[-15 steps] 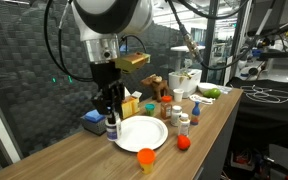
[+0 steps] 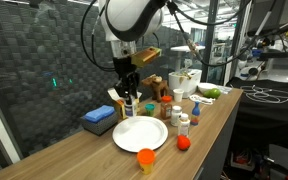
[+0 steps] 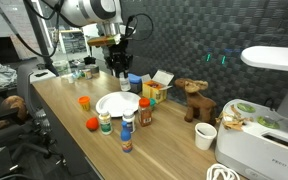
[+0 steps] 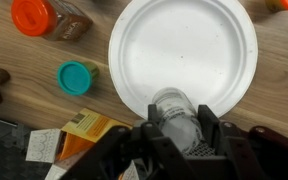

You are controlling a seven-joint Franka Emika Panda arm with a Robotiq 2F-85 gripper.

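A white bottle [image 3: 124, 82] is held upright by my gripper [image 2: 131, 98], whose fingers [image 4: 206, 122] are shut around its upper part. From above, the wrist view shows the bottle's round grey-white top [image 4: 180, 126] between them. A white plate [image 2: 149, 133] lies flat on the wooden table. In the wrist view the bottle overlaps the plate's near rim, beside an open yellow-and-white box [image 4: 89, 127]. The gripper and bottle hide part of that rim, and I cannot tell whether the bottle's base touches anything.
An orange cup [image 2: 146, 158] and a red ball [image 2: 183, 142] sit near the table's front edge. Several jars and bottles stand beyond the plate, including a spice jar [image 3: 144, 112]. A blue box [image 2: 101, 113] lies at the back, with a toy deer [image 3: 197, 105] farther along. The table's near left is bare.
My gripper has carried the bottle from the plate's left side toward the back and right, to the plate's rear edge by the yellow box. The plate has stayed put.
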